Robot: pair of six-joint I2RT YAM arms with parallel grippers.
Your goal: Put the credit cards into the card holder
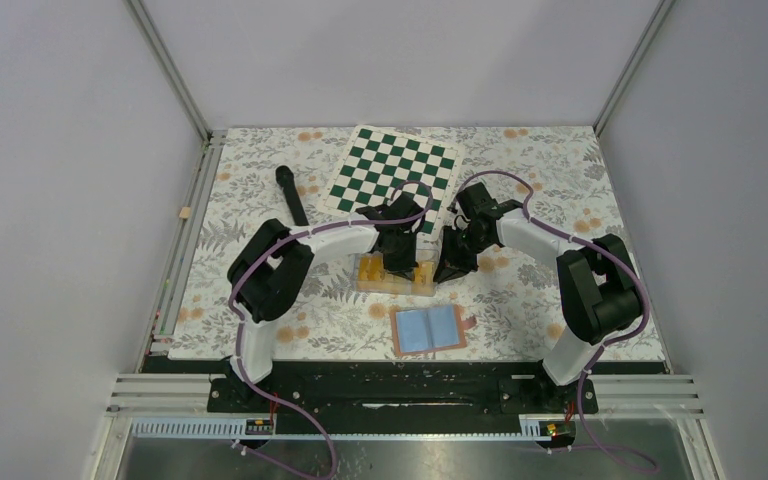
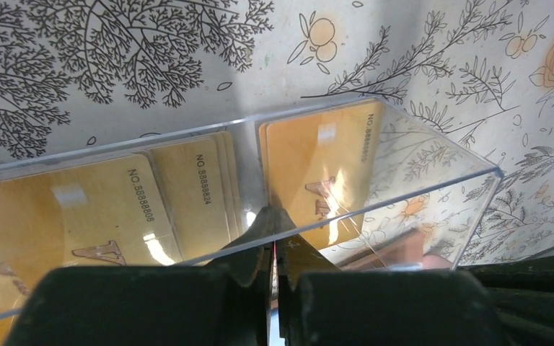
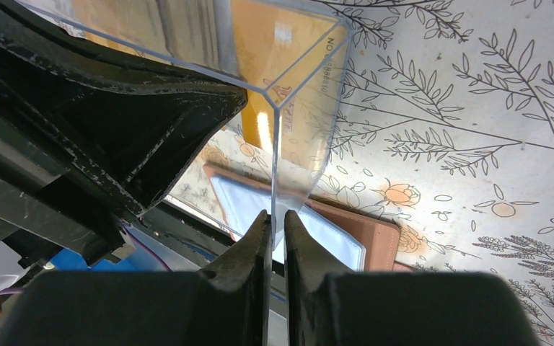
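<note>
Several gold cards (image 2: 94, 209) lie in a long clear box (image 1: 392, 291), most of them in stacks toward its left end. A separate gold card (image 2: 324, 158) rests near the right end. My left gripper reaches down into the box, shut, its tips at that card's lower left edge with nothing seen between them. My right gripper is shut on the upright corner edge of the box's right end wall. On the table in front lies the card holder (image 1: 429, 330), open flat, brown outside with pale blue inner sleeves.
A green and white checkered board (image 1: 385, 160) lies behind the box. To the back left is a black microphone-shaped object (image 1: 290, 193). The patterned tablecloth is free to the right of the card holder and around the front left.
</note>
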